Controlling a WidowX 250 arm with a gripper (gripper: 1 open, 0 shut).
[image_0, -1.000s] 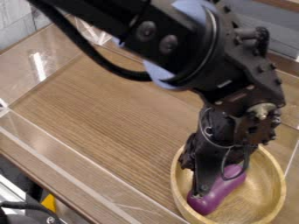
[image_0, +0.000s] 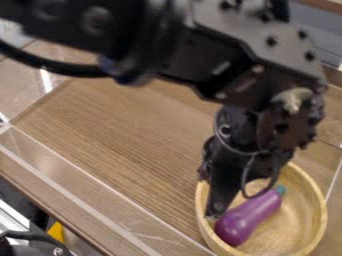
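Observation:
A purple toy eggplant (image_0: 245, 218) lies in a light wooden bowl (image_0: 310, 222) at the lower right. The black gripper (image_0: 225, 192) hangs over the bowl's back left part, just above and left of the eggplant, which is now mostly uncovered. Whether the fingers are open or shut is hard to make out; the eggplant rests on the bowl's bottom.
The wooden board (image_0: 100, 130) is clear to the left of the bowl. A clear rim runs along its edges. Dark hardware and a yellow piece sit beyond the board at the lower left.
The gripper and arm have risen slightly and shifted, leaving more of the eggplant in view. The eggplant stays in the bowl.

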